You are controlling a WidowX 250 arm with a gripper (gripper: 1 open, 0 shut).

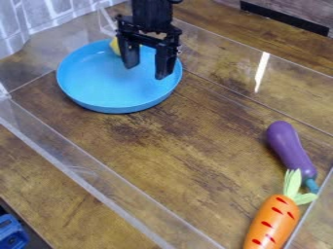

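Observation:
The black gripper (pixel 147 51) hangs over the back part of a blue plate (pixel 115 89) at the upper left, its two fingers apart. A small yellow object (pixel 116 46) shows at the plate's back rim, partly hidden behind the gripper. A purple eggplant toy (pixel 286 148) lies at the right on the wooden surface, with an orange carrot toy (pixel 272 221) below it at the lower right.
The wooden surface (pixel 156 165) is otherwise clear across the middle and front. Clear plastic walls run along the left and right. A blue object (pixel 8 231) shows at the lower left edge.

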